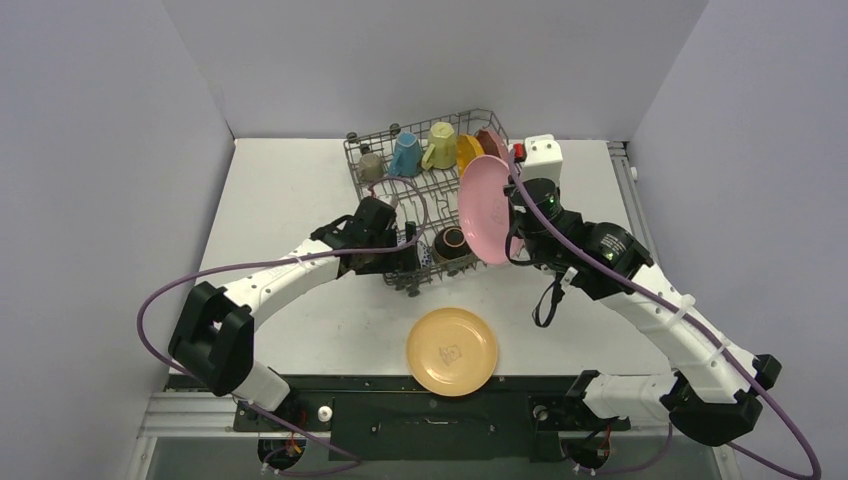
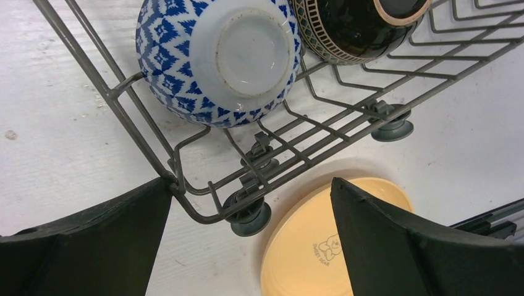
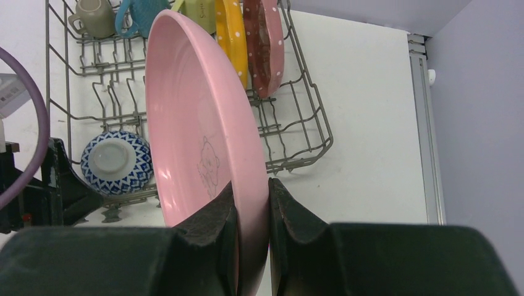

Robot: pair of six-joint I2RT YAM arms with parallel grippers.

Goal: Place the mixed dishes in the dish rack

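A pink plate [image 1: 484,210] is held steeply tilted over the right part of the wire dish rack [image 1: 435,205]. My right gripper is shut on its rim. At the rack's front left corner, my left gripper stands open, the rack's corner wire showing between its fingers; the left finger [image 2: 117,228] seems to touch it. A blue-patterned bowl [image 2: 241,61] and a black bowl [image 2: 358,28] sit at the front of the rack. The yellow plate [image 1: 452,352] lies flat on the table in front.
Along the rack's back stand a grey cup [image 1: 370,167], a blue mug [image 1: 405,155] and a green mug [image 1: 440,146]. Beside them a yellow dish [image 3: 233,37] and a brown dish [image 3: 257,49] stand upright. Table to the rack's right is clear.
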